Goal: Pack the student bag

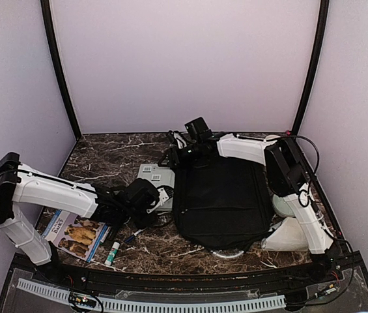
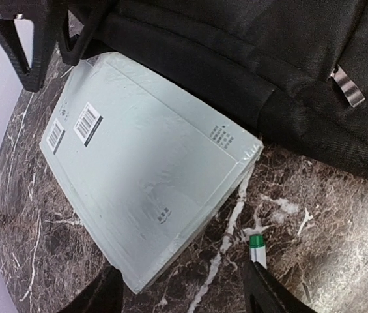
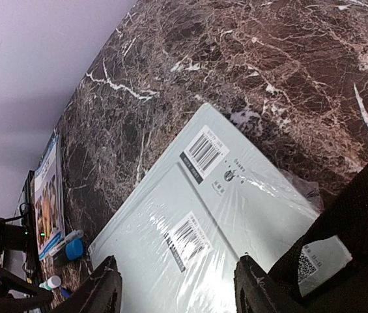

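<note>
The black student bag [image 1: 223, 195] lies flat on the table. Along its left edge rests a pale, plastic-wrapped flat pack [image 2: 144, 156] with two barcode labels. In the right wrist view, black bag cloth [image 3: 353, 241] overlaps one corner of the pack [image 3: 164, 228]. My left gripper is open at the pack's near end, its fingers apart with nothing gripped between them. Over the pack's far end, my right gripper is also open. A pen with a green end [image 2: 257, 251] lies beside the left gripper's finger.
A picture book [image 1: 76, 233], a blue-ended marker [image 1: 133, 236] and a glue stick [image 1: 112, 253] lie front left. To the bag's right are a pale green bowl [image 1: 283, 207], partly covered by the right arm, and a white pouch [image 1: 286, 236]. The back left is bare.
</note>
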